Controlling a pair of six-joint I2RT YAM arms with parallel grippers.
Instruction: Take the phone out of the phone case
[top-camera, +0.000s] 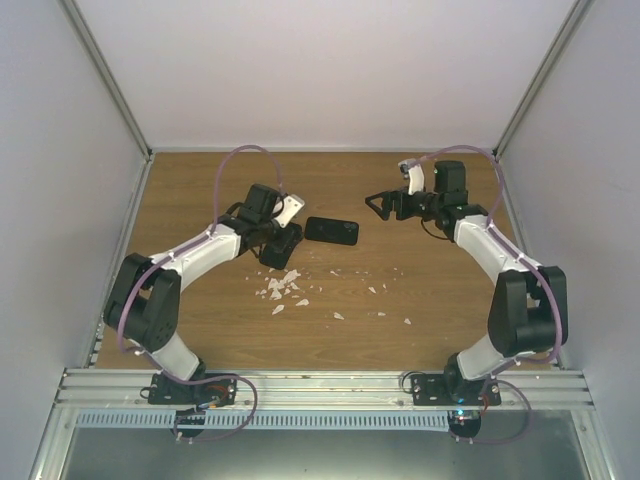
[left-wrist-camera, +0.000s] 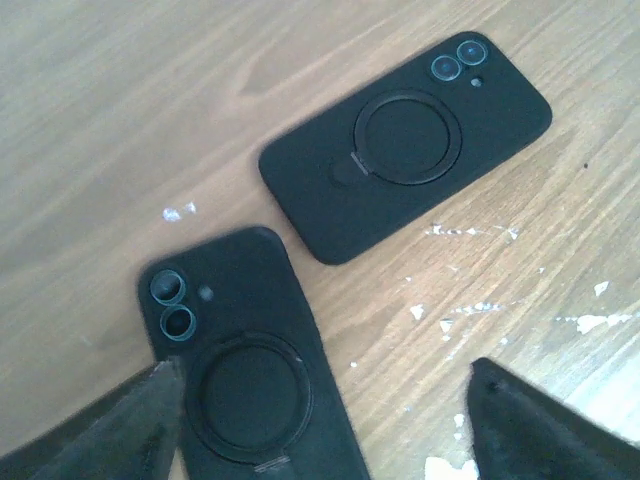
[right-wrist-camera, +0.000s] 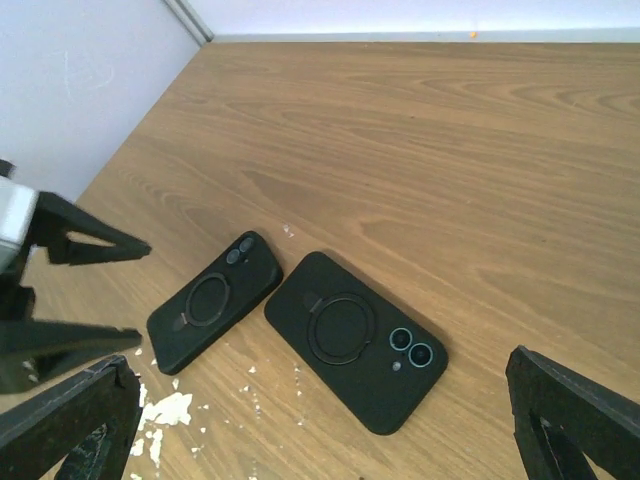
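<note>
Two black cased phones lie camera side up on the wooden table, close together. One is the left phone in its case (left-wrist-camera: 250, 300); the other is the right phone in its case (left-wrist-camera: 320, 190). Both backs have a round ring and two lens openings. My left gripper (top-camera: 276, 240) hovers over the left phone, its fingers apart and holding nothing; one blurred finger (left-wrist-camera: 130, 425) overlaps that phone's edge in the left wrist view. Off to the right, clear of both phones, my right gripper (top-camera: 382, 206) is open and empty. In the right wrist view the left gripper's fingers (right-wrist-camera: 100, 240) point toward the left phone.
White flakes (top-camera: 283, 284) are scattered on the table in front of the phones, thickest near the left one. Bare wooden table (top-camera: 420, 290) surrounds them, widest on the right. White walls (top-camera: 320, 75) bound the back and sides.
</note>
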